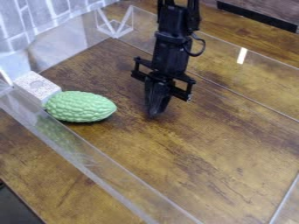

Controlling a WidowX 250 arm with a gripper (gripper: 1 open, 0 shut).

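Observation:
My black gripper (156, 103) is low over the middle of the wooden tray floor, its fingers pointing down and close together; it looks shut, with nothing visible between them. A green textured oval object (79, 107) lies to its left, apart from it. Just behind that, by the left wall, is a pale speckled block (37, 86).
Clear plastic walls (100, 166) surround the wooden floor (205, 166). The floor is bare to the right of and in front of my gripper. A white and grey fabric stands beyond the far left wall.

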